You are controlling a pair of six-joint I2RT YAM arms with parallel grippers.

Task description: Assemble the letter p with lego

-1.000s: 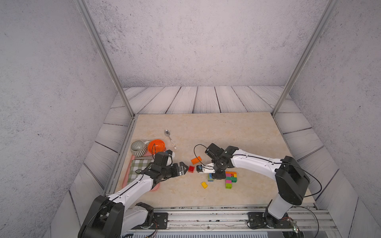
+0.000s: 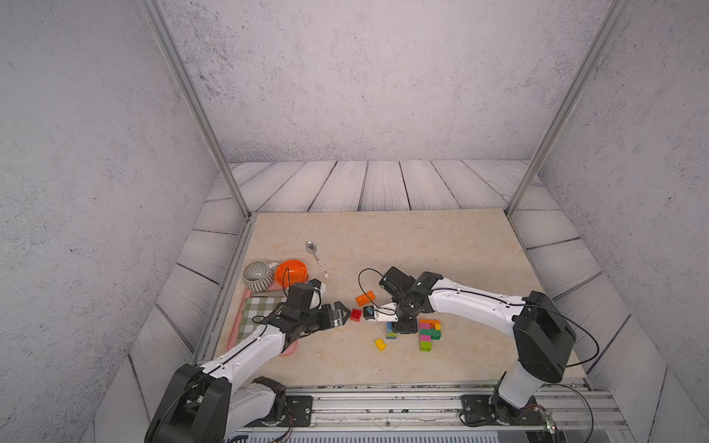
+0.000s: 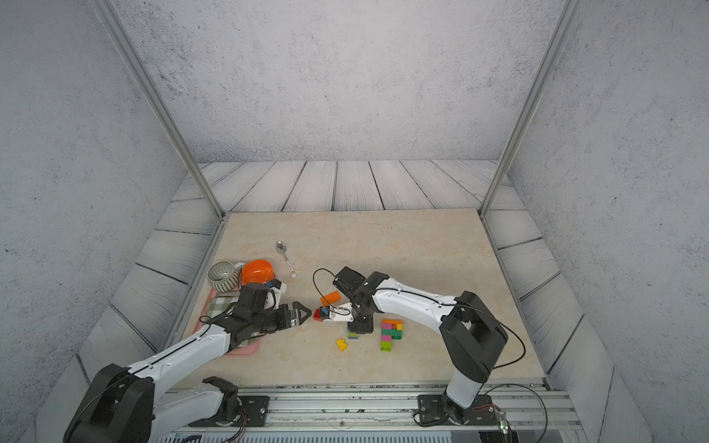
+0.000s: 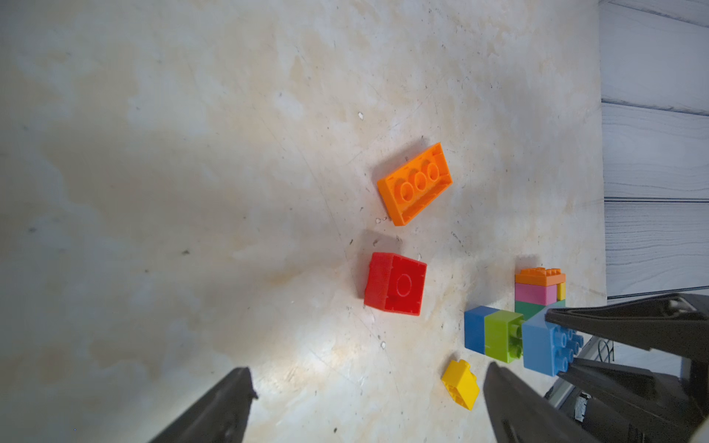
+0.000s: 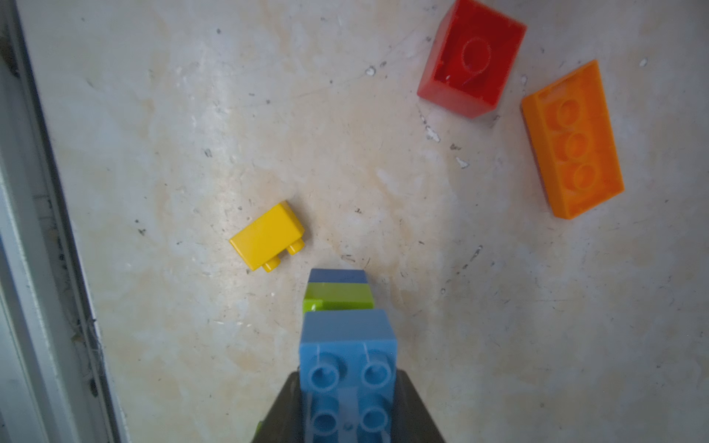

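Observation:
In the right wrist view a light blue brick (image 5: 347,328) sits between the fingers of my right gripper, which is shut on it. Just past it, lower down, shows a green brick (image 5: 338,296) joined to a darker blue one (image 5: 337,276). Whether the held brick touches the green one cannot be told. Behind these, the left wrist view shows a built group with pink (image 4: 535,294), orange (image 4: 540,276) and dark green bricks. My left gripper is open and empty, its fingers apart over bare table. Ahead of it lies a red brick (image 4: 404,284), hollow side showing.
An orange brick (image 5: 573,140) lies upside down near the red one. A small yellow brick (image 5: 268,236) rests on its side. At the left stand an orange bowl (image 2: 291,271), a striped cup (image 2: 258,276) and a spoon (image 2: 317,258). The back of the table is clear.
My right gripper has shifted very slightly, with small motions over the blue and green bricks. The left arm and the loose bricks have stayed put.

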